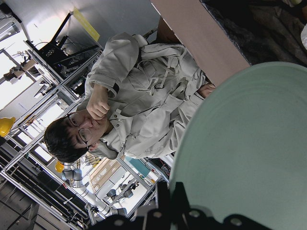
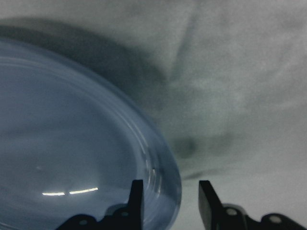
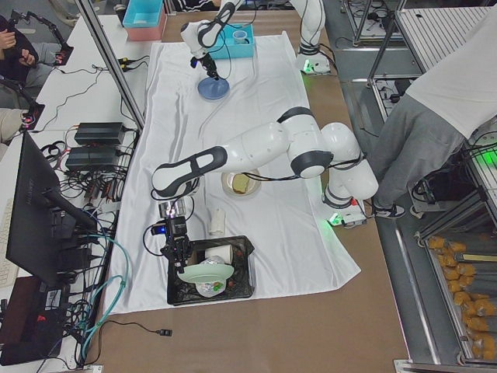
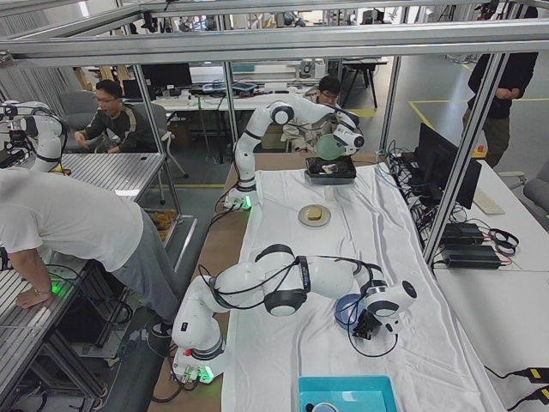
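Note:
My left gripper (image 3: 178, 260) is shut on the rim of a pale green plate (image 3: 205, 273), held over a black tray (image 3: 247, 280) containing a white object and a crumpled silver one; the plate fills the lower right of the left wrist view. My right gripper stands open at the rim of a blue plate (image 2: 72, 134), one finger over the plate and the other outside it, on the white cloth at the far end in the camera left view.
A plate with a yellow item (image 4: 315, 215) sits mid-cloth beside a white object (image 3: 217, 221). A blue bin (image 4: 346, 393) with a cup stands beyond the blue plate. A monitor and cables line one side.

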